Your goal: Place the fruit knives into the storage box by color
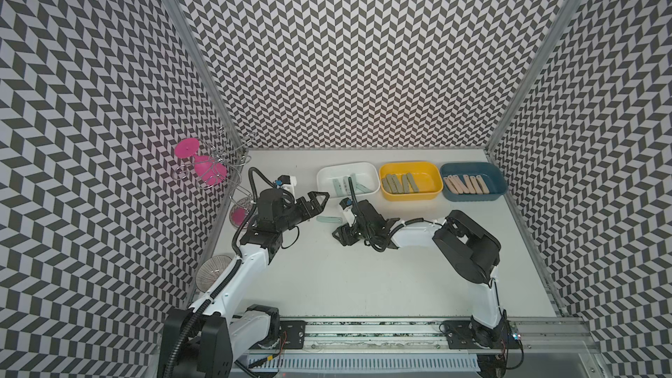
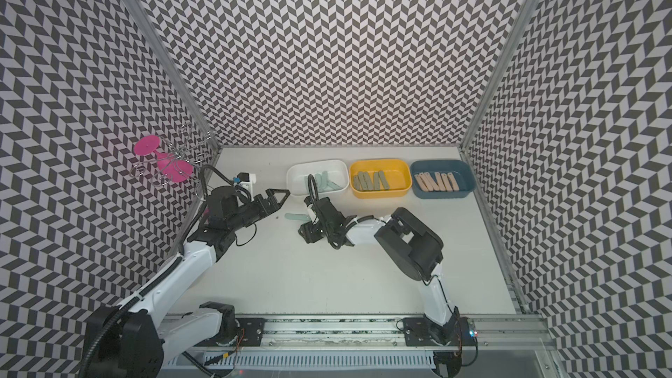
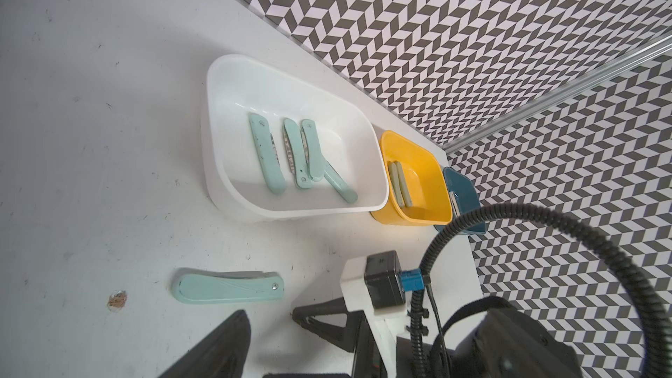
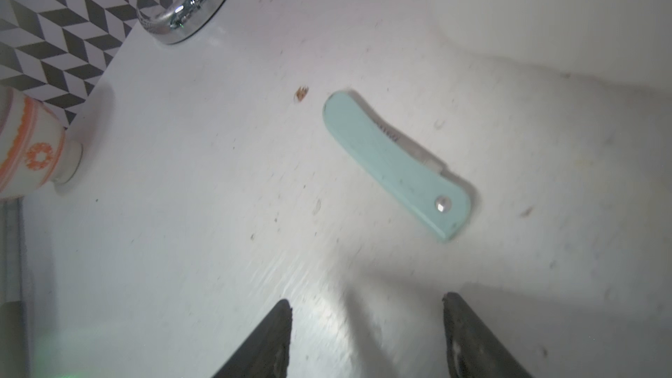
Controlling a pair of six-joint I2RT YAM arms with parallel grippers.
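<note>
A closed mint-green fruit knife (image 4: 392, 161) lies flat on the white table, in front of the white box (image 3: 231, 199). My right gripper stands apart from it on the near side, its two fingers spread with only bare table between them. In the top left view, the right gripper (image 1: 338, 238) is low over the table beside the knife (image 1: 329, 219). To the left, my left gripper (image 1: 322, 199) is open and empty, raised near the white box's front corner. Several mint knives (image 3: 268, 154) rest in that box, some overlapping.
Right of the white box stand a yellow box (image 1: 427, 185) holding grey-green knives and a blue box (image 1: 498, 185) holding pinkish ones. A wire rack with pink items (image 1: 208, 169) occupies the left edge. The front of the table is clear.
</note>
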